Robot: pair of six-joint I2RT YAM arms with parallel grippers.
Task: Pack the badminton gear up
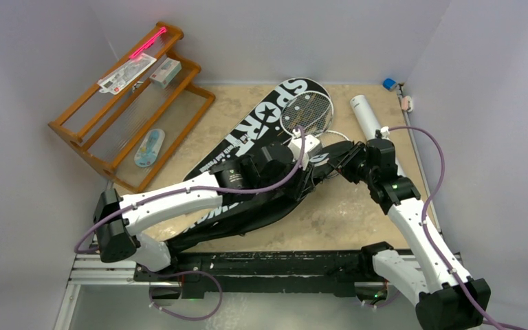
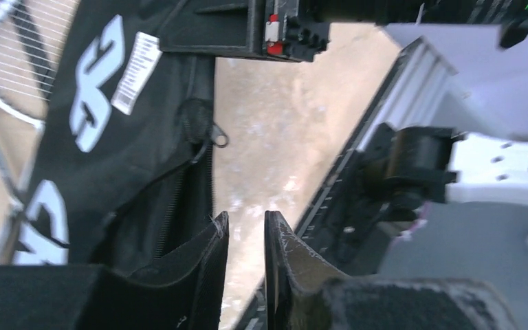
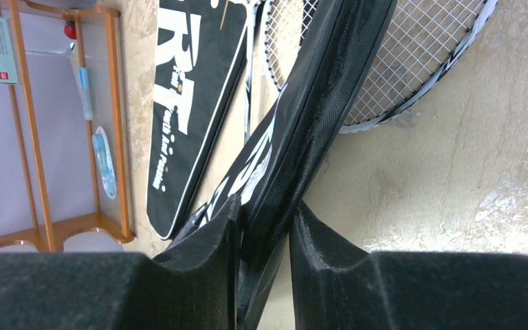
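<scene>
A black racket bag [image 1: 247, 213] with white lettering lies open across the table, its SPORT panel [image 1: 254, 124] flat toward the back. Two rackets [image 1: 306, 110] lie on it, one partly under a raised strip of bag. My right gripper is shut on that black strip of fabric. My left gripper is over the bag's front edge, part open with a narrow gap and nothing seen between its fingers; a zipper puller [image 2: 220, 137] hangs just beyond its fingertips. A white tube [image 1: 361, 113] lies at the right.
A wooden rack [image 1: 110, 165] with small items stands at the back left. A small blue object [image 1: 390, 84] sits at the back right corner. Bare table shows in front of the tube and right of the bag.
</scene>
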